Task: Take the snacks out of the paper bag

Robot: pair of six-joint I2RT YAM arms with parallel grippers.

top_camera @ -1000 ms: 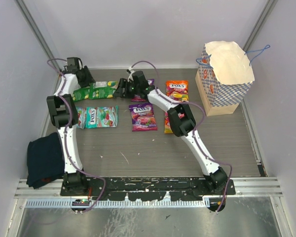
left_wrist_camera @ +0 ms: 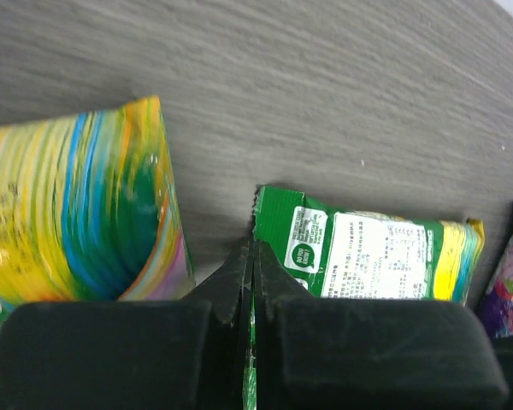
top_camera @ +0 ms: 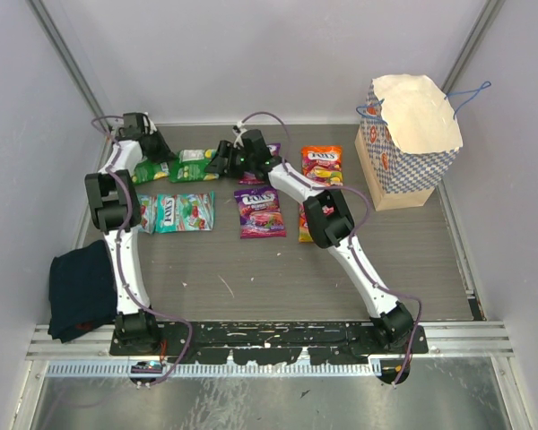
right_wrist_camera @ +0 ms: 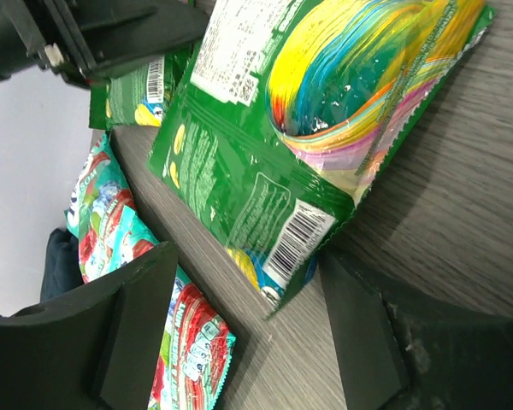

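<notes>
The checked paper bag [top_camera: 403,161] stands at the right with a cream top. Green snack packs [top_camera: 188,166] lie in the upper left, along with turquoise Fox's packs [top_camera: 184,213], purple packs [top_camera: 262,219] and red-orange packs [top_camera: 322,163]. My left gripper [top_camera: 157,148] is shut over the leftmost green packs; in the left wrist view nothing shows between its fingers. My right gripper [top_camera: 224,157] is part open at a green pack [right_wrist_camera: 248,196], whose lower corner lies between or just beyond the fingertips in the right wrist view.
A dark folded cloth [top_camera: 81,296] lies at the far left. The wooden table [top_camera: 251,278] is clear at the front and at the right front. Walls border the back and sides.
My left gripper has moved slightly toward the front, and the green pack near my right gripper has shifted slightly the same way. The left gripper's fingers closed at the leftmost green packs but came together without catching one. The right arm looks almost still.
</notes>
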